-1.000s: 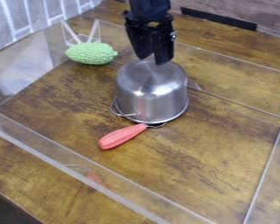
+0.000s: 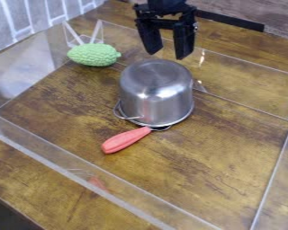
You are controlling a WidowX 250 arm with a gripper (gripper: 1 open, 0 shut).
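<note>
My black gripper (image 2: pixel 167 40) hangs at the top centre, open, with nothing seen between its fingers, above and behind a steel pot (image 2: pixel 157 90) that sits upside down on the wooden surface. In front of the pot lies a pink-red handled utensil (image 2: pixel 125 140), its far end by the pot's rim. A green bumpy toy (image 2: pixel 94 54), like a corn cob, lies to the left behind the pot.
Clear plastic walls border the wooden surface (image 2: pixel 219 162) at the left, front and right. A white rack stands beyond the top-left corner. The right part of the surface and the left front are clear.
My gripper has risen a little and moved slightly right, away from the pot's top. The pot, utensil and green toy have not moved.
</note>
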